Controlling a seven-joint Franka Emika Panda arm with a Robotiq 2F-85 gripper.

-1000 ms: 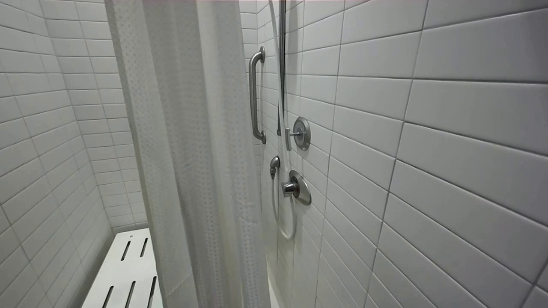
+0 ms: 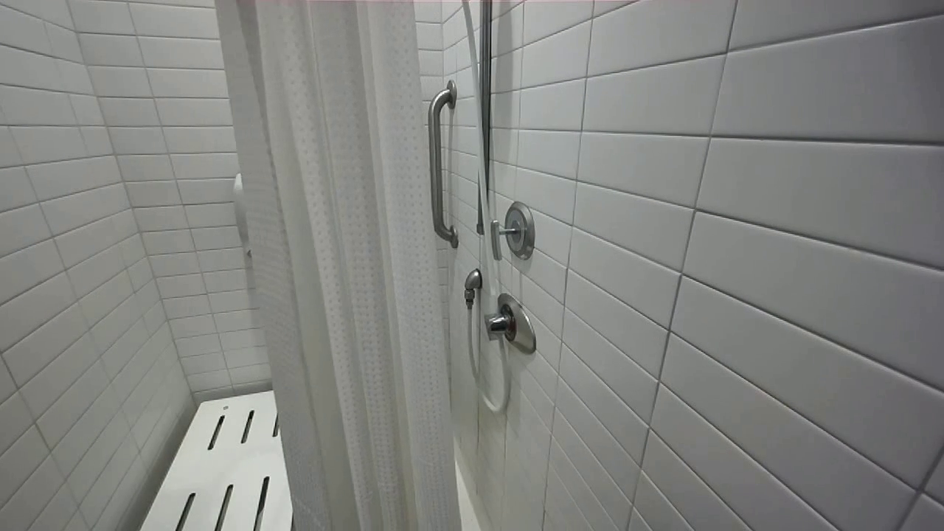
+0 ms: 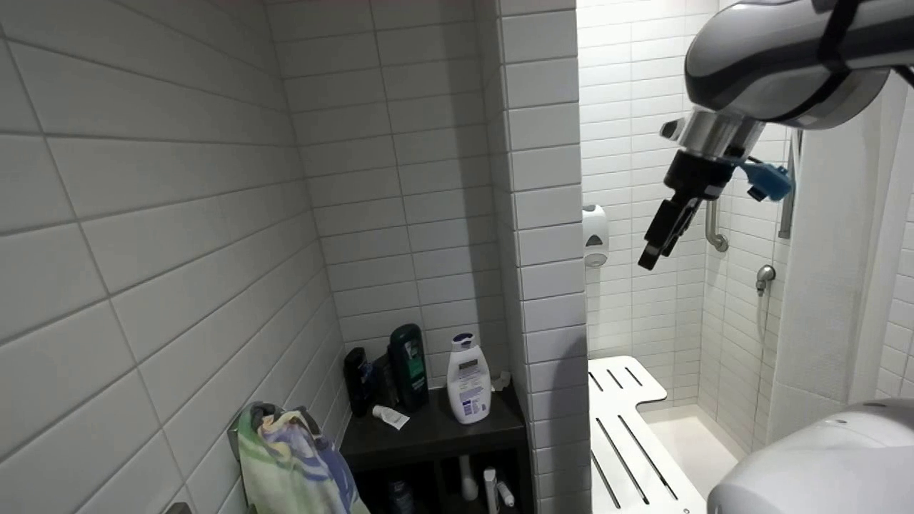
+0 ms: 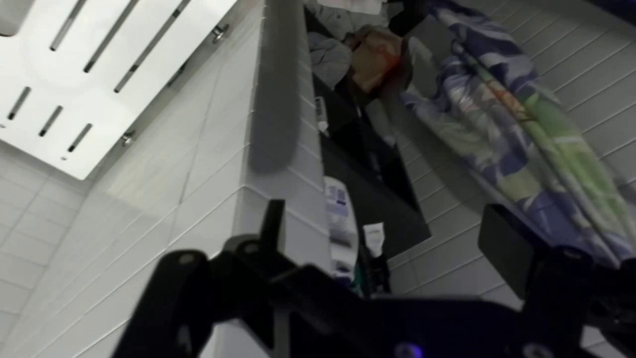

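High in front of the shower opening, my gripper (image 3: pixel 658 248) points down and to the left in exterior view 2. The wrist view shows its fingers wide apart with nothing between them, so the gripper is open. A pale patterned shower curtain (image 2: pixel 345 265) hangs in folds across exterior view 1, and no part of the arm shows there. On the dark shelf (image 3: pixel 428 441), left of the tiled pillar, stand a white bottle (image 3: pixel 468 381), a dark green bottle (image 3: pixel 409 364) and a small white tube (image 3: pixel 390 417). These lie well away from the fingers.
A slotted white bench (image 3: pixel 621 462) juts out below the gripper. The tiled pillar (image 3: pixel 548 283) separates it from the shelf. A colourful towel (image 3: pixel 291 462) hangs at the left wall. Grab bar (image 2: pixel 436 164) and shower valves (image 2: pixel 520 231) line the shower wall.
The curtain's left edge has shifted to the right and its folds are gathered more tightly. More of the back wall, a white dispenser's edge and more bench now show beside it.
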